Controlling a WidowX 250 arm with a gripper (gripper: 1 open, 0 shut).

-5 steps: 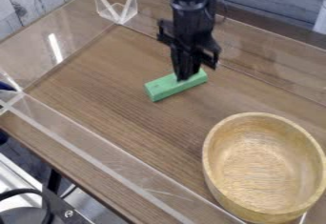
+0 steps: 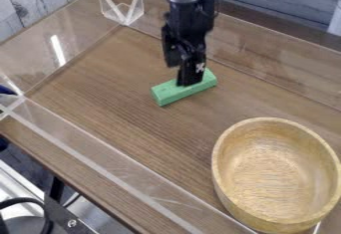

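A green block lies on the brown wooden table. My gripper hangs down from the top centre just above the block's right part, dark and blurred, its fingers apart. Whether it touches the block cannot be told.
A large tan round bowl sits at the lower right. A clear V-shaped piece stands at the back left. Black cables lie at the lower left corner. Apart from the green block, the table's middle is clear.
About a second ago my gripper was low at the block; now it is still down over the block, which looks unmoved.
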